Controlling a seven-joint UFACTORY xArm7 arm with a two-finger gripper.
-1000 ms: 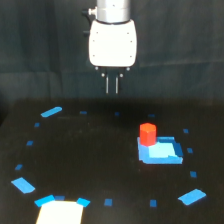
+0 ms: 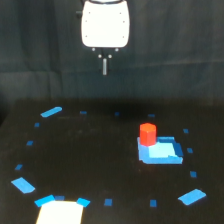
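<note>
High above the table, toward the top middle of the camera view, hangs my white gripper (image 2: 104, 70). Its thin fingers point down and stand together, with nothing visible between them. A red-orange block (image 2: 147, 133) is at the back left corner of a small blue tray (image 2: 174, 159) with a white floor. Whether the block rests on the tray's floor or on its rim, I cannot tell. A wide gap separates the gripper from both.
Blue tape strips (image 2: 23, 185) and small blue marks lie about the dark table. A pale object (image 2: 60, 212) at the bottom left is cut off by the frame edge. The table's middle is clear, and a dark curtain (image 2: 40, 65) hangs behind.
My gripper has risen and shifted slightly left. Its fingers, apart before, are now together. The block and the tray have not moved.
</note>
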